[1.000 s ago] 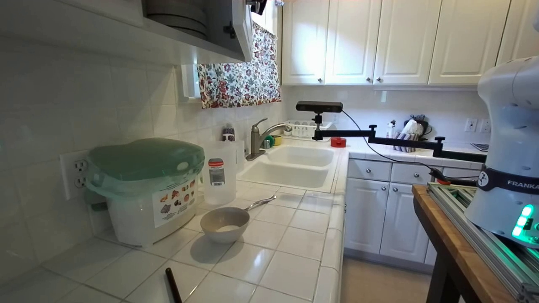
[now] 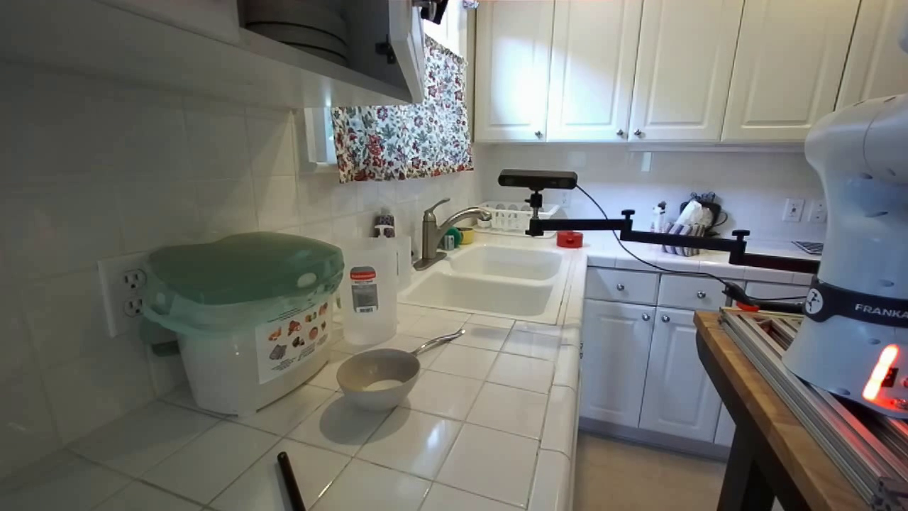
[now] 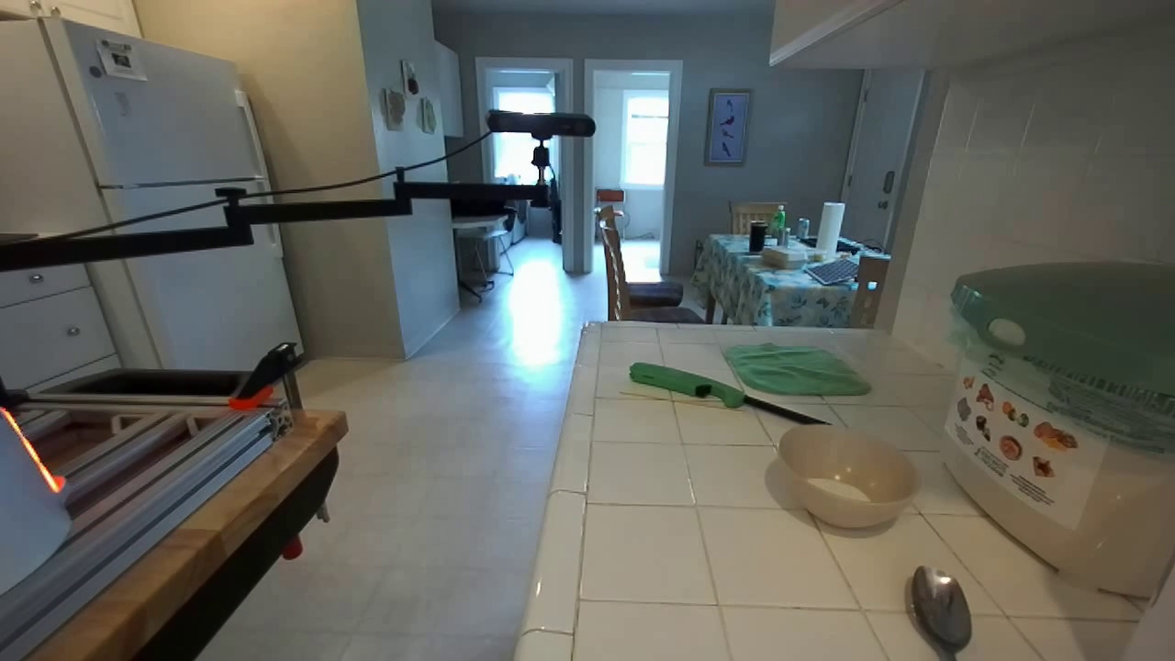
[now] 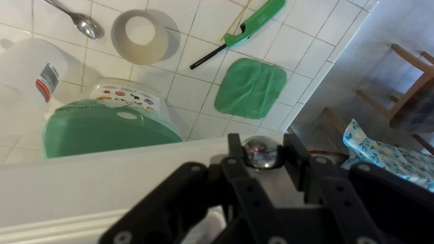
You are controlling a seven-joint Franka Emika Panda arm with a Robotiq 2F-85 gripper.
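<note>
In the wrist view my gripper is shut on a round, shiny knob (image 4: 262,154), one dark finger on each side of it. The knob sits by a white panel (image 4: 122,179), which looks like the upper cabinet's door seen from close by. That cabinet door (image 2: 412,55) stands open in exterior view 1, with a stack of grey plates (image 2: 298,34) visible inside. A dark piece of what may be my gripper shows at the top edge beside the door. Exterior view 2 does not show the gripper.
Below, the tiled counter holds a green-lidded bin (image 2: 247,272), a clear jug (image 2: 370,298), a bowl (image 3: 848,479), a spoon (image 3: 939,606), a green lighter (image 3: 688,382) and a green cloth (image 3: 799,369). The sink (image 2: 485,294) lies farther along.
The light on the robot's base has turned from green to red. The cabinet door and the counter items look the same.
</note>
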